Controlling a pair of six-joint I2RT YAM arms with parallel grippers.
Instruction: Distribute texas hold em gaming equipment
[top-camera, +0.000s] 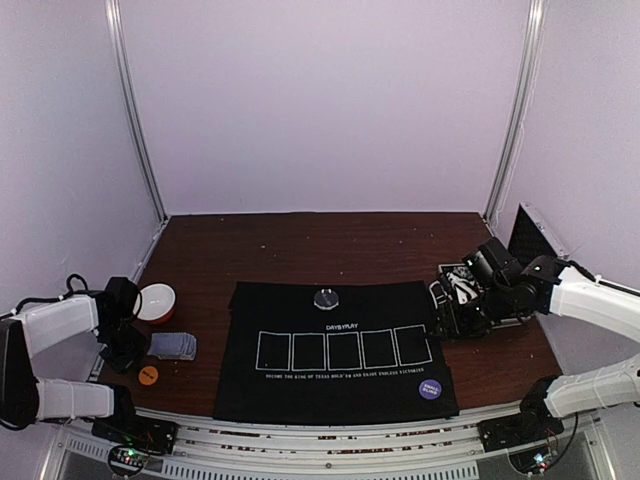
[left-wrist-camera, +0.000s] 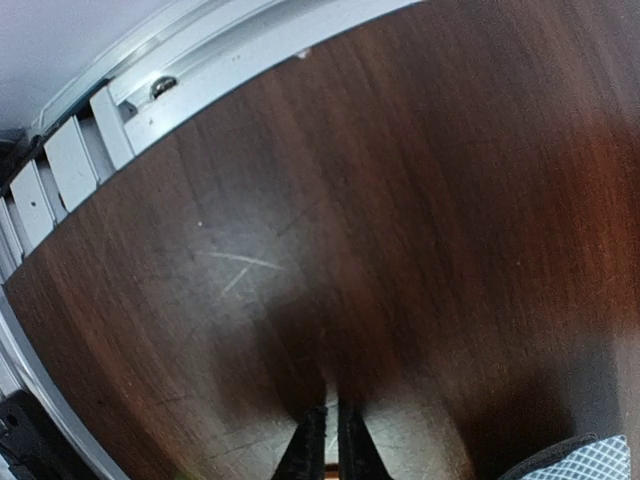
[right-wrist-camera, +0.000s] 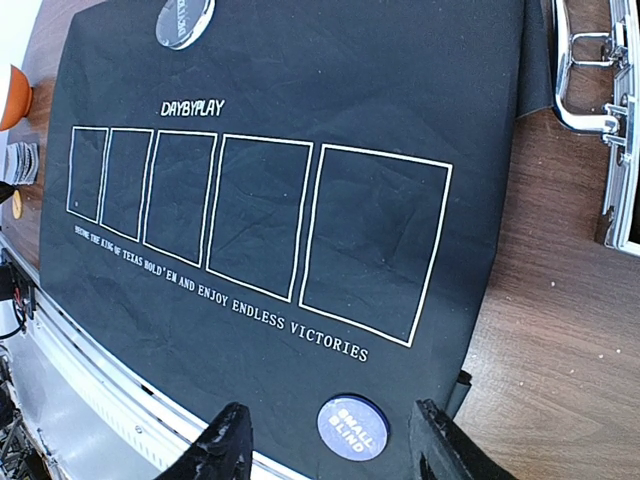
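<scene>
The black DAYBYPLAY mat (top-camera: 270, 400) covers the middle, carrying a silver dealer chip (top-camera: 326, 299) at the back and a purple small blind chip (right-wrist-camera: 352, 428) at the front right. Blue cards (top-camera: 173, 346), an orange chip (top-camera: 148, 375) and a red-white bowl (top-camera: 157, 301) lie left of it. My left gripper is low over bare wood at the far left, shut with nothing visible between its fingers, beside the cards. My right gripper hangs over the mat's right part, open and empty, with the small blind chip between its fingertips in view below.
An open metal case (right-wrist-camera: 620, 170) stands at the right, partly hidden by the right arm in the top view. The back of the table (top-camera: 310, 240) is clear. A metal rail borders the left edge.
</scene>
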